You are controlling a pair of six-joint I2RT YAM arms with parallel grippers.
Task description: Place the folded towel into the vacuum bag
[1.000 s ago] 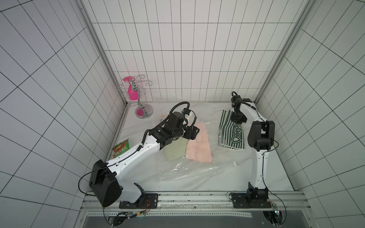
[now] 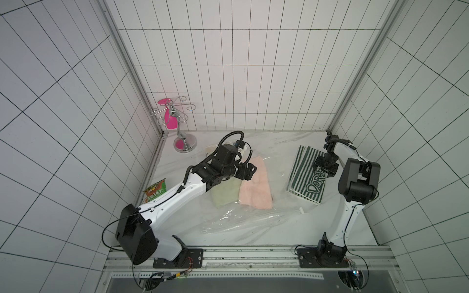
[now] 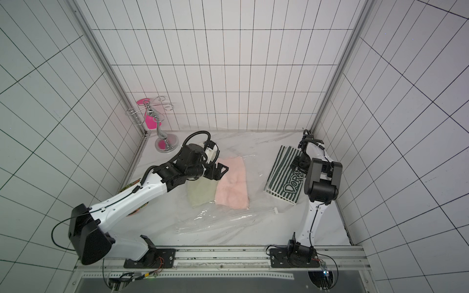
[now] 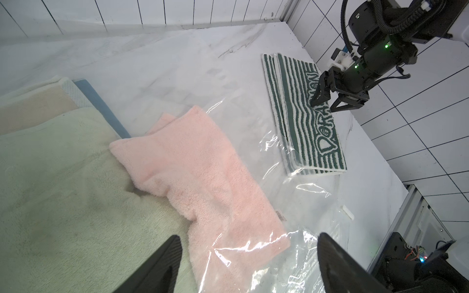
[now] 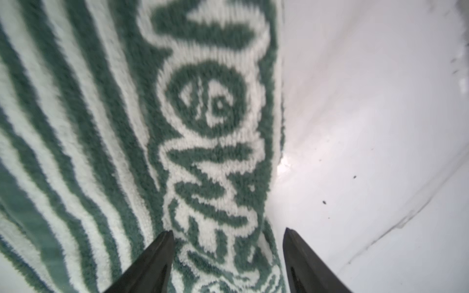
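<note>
A folded green-and-white striped towel (image 2: 306, 173) with lettering lies flat on the right of the table. My right gripper is open, close over the lettered edge of this towel, one finger over the cloth and one at its outer side. The clear vacuum bag (image 2: 244, 222) is spread over the middle; a pink towel (image 4: 215, 180) and a pale green towel (image 4: 73, 195) lie under or in it, I cannot tell which. My left gripper hangs part open above the pink towel, nothing seen between its fingers.
A metal stand with pink parts (image 2: 184, 141) is at the back left. A green and red packet (image 2: 155, 190) lies by the left wall. Bare table shows between the pink and striped towels and toward the front right.
The right gripper has moved rightward and toward the front over the past second. The striped towel has shifted right and turned slightly. The left arm is almost still.
</note>
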